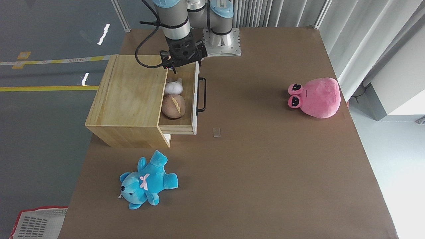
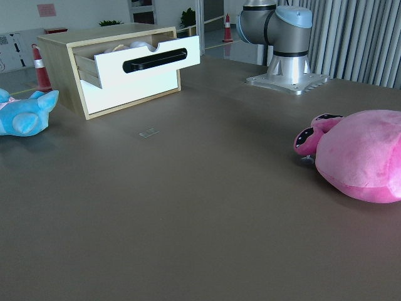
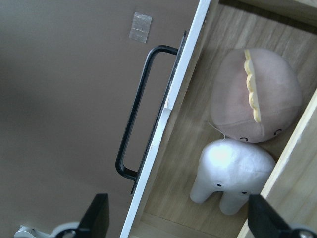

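A wooden cabinet [image 1: 127, 95] stands on the table with its drawer pulled out, white front [image 2: 113, 69] and black handle [image 1: 204, 93]. In the drawer lie a white plush [image 3: 230, 168] and a round pinkish-brown plush [image 3: 255, 94]. My gripper hangs over the drawer's back end, its two fingertips wide apart at the bottom of the wrist view, with the white plush's legs seen between them.
A blue bear [image 1: 147, 183] lies near the cabinet's front side; a pink plush [image 1: 320, 97] lies at the table's right edge. The middle and front right of the table [image 1: 267, 167] are clear. The arm's base stands at the back.
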